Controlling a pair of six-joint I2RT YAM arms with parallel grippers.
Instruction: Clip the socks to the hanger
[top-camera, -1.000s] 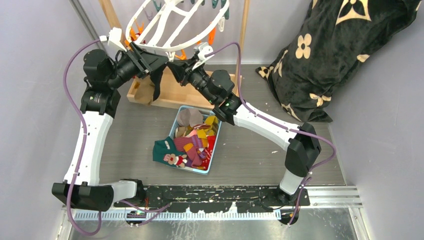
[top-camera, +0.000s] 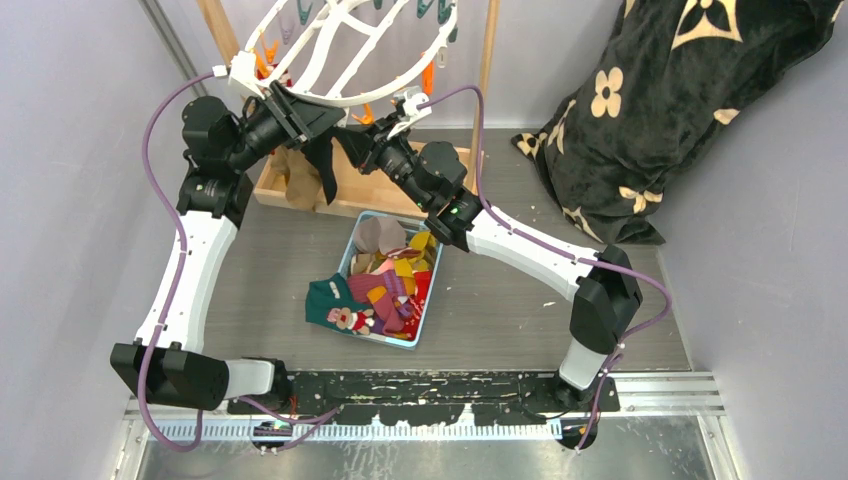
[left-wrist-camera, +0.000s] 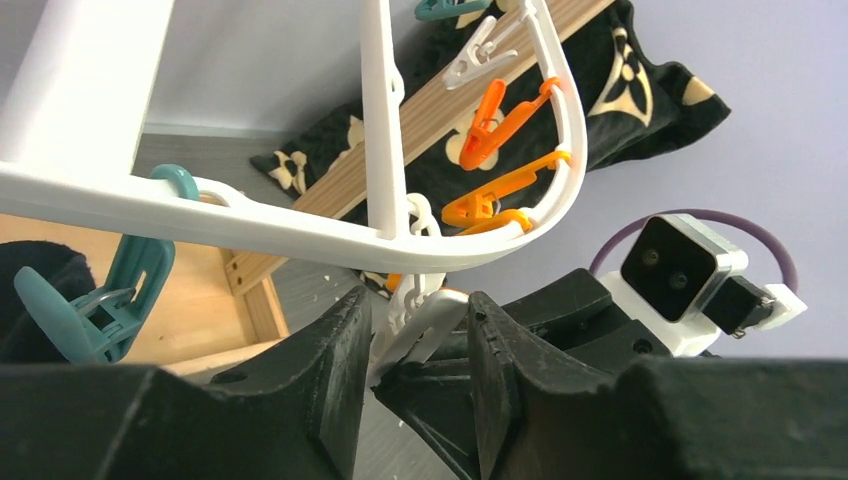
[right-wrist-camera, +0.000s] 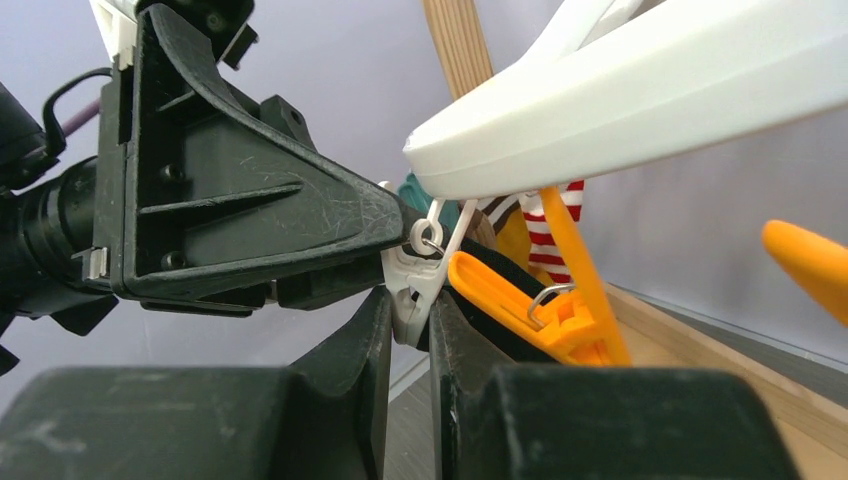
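Observation:
The white hanger (top-camera: 390, 78) carries orange, teal and white clips, with socks hanging below, including a dark one (top-camera: 320, 165). My left gripper and my right gripper meet at a white clip (right-wrist-camera: 420, 270) at the hanger's near rim. The right one's fingers grip the clip's lower handles. In the left wrist view, the left fingers stand either side of the clip's pale end, close round it; whether they press on it is hard to tell. A striped red sock (right-wrist-camera: 548, 250) hangs behind an orange clip.
A blue bin of loose socks (top-camera: 425, 323) stands on the floor below. A wooden frame (top-camera: 363, 202) sits under the hanger. A large black patterned cushion (top-camera: 660, 110) fills the back right, and grey floor lies open right of the bin.
My left arm has shifted slightly right, toward the white clip and the right gripper, and the hanging socks have swayed. The right arm looks nearly still.

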